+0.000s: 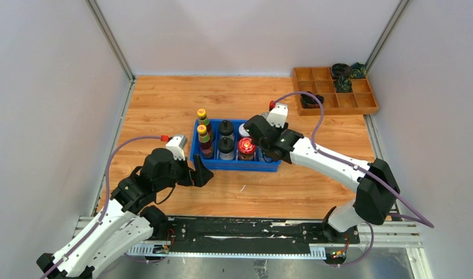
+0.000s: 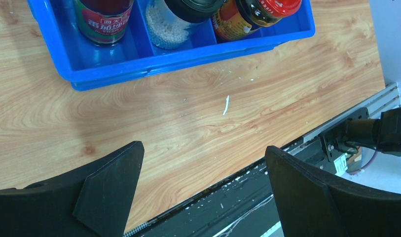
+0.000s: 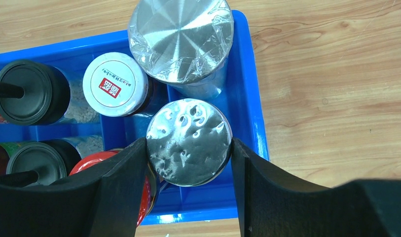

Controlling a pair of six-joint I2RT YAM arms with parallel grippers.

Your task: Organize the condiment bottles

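Note:
A blue divided tray (image 1: pixel 234 165) holds several condiment containers: two yellow-capped bottles (image 1: pixel 205 142), black-lidded shakers (image 1: pixel 226 149), a red-lidded jar (image 1: pixel 246 149) and a white-lidded jar (image 3: pixel 115 85). A tall silver-topped container (image 3: pixel 180 37) stands in the back right corner. My right gripper is shut on a silver-lidded container (image 3: pixel 187 133) over the right front compartment; whether it is raised clear is unclear. My left gripper is open, empty, left front of the tray, over bare table.
A wooden compartment box (image 1: pixel 311 77) with dark items sits at the back right. The table is clear left of the tray, behind it and in front. A black rail (image 1: pixel 251 232) runs along the front edge.

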